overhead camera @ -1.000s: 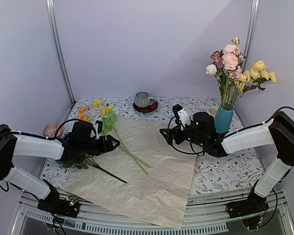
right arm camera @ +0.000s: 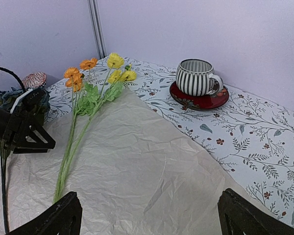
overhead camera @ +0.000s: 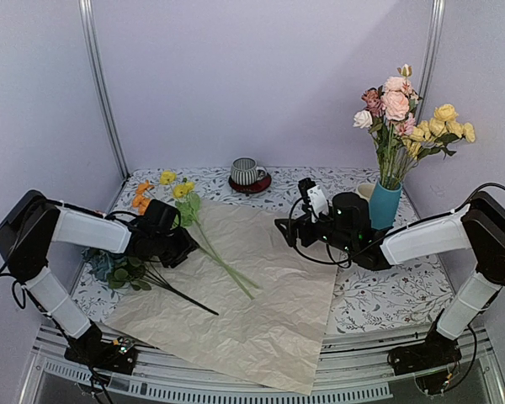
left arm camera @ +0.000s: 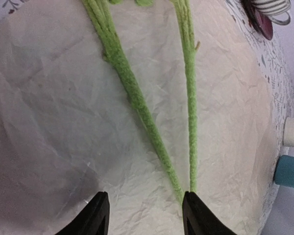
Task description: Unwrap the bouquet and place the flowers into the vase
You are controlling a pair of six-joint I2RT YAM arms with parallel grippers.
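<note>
On the brown paper lie yellow flowers (overhead camera: 183, 189) and orange flowers (overhead camera: 140, 199), their green stems (overhead camera: 236, 276) running toward the middle. A second bunch with dark stems (overhead camera: 189, 298) and green leaves (overhead camera: 128, 276) is partly covered by the left arm. My left gripper (overhead camera: 188, 247) hovers beside the green stems; its fingers (left arm camera: 94, 215) stand apart with only paper seen between them. At the right, the blue vase (overhead camera: 385, 206) holds pink, white and yellow flowers. My right gripper (overhead camera: 284, 229) is open and empty over the paper's right side.
A striped cup (overhead camera: 246, 171) on a dark red saucer (overhead camera: 251, 187) stands at the back. Beside the vase, a pale pot (overhead camera: 364, 190) is partly hidden by the right arm. The paper's (overhead camera: 278, 337) front part is bare.
The left arm has shifted, its elbow rising and its gripper tilting more downward. A pink bloom at the far left is now hidden behind that arm. My right arm stays nearly still.
</note>
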